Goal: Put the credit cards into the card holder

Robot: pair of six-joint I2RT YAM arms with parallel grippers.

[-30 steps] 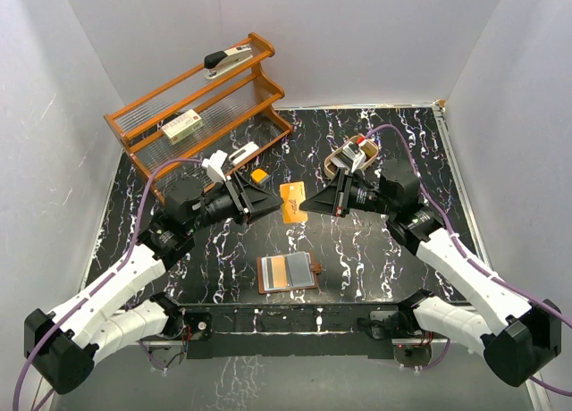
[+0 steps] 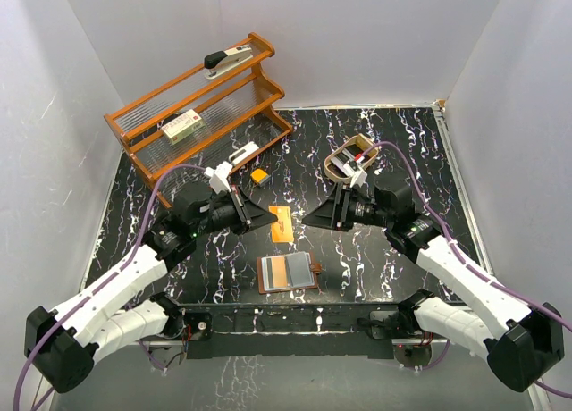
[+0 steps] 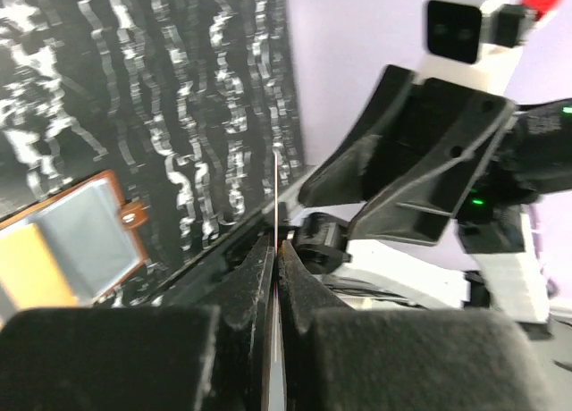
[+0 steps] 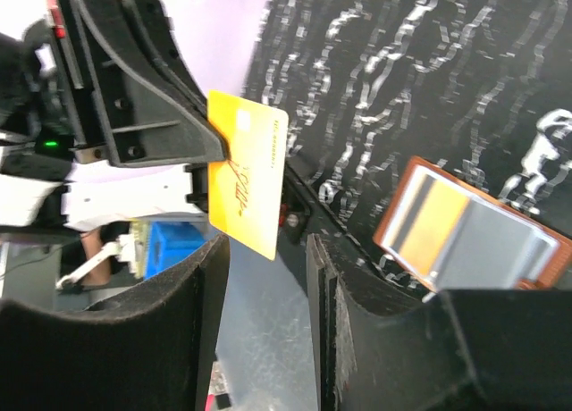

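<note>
An orange credit card (image 2: 281, 225) hangs upright between the two arms, with my left gripper (image 2: 272, 219) shut on its edge. The left wrist view shows that card edge-on, as a thin line rising from the left fingertips. My right gripper (image 2: 322, 222) is apart from the card, to its right, its fingers (image 4: 207, 286) part open with nothing gripped between them. The card holder (image 2: 300, 270) lies spread on the table below the card, a brown-edged wallet with grey pages. An orange-yellow card (image 4: 434, 220) and grey strips show on one side of it.
A slanted wooden rack (image 2: 259, 76) with a stapler (image 2: 228, 61) and a small box (image 2: 182, 126) stands at the back left. Near it lies a small yellow object (image 2: 259, 177). A basket (image 2: 336, 172) sits behind the right gripper. Dark table is free around the holder.
My right gripper has opened somewhat and come away from the card. The card has shifted left and down with the left gripper, which keeps hold of it. The holder has not moved.
</note>
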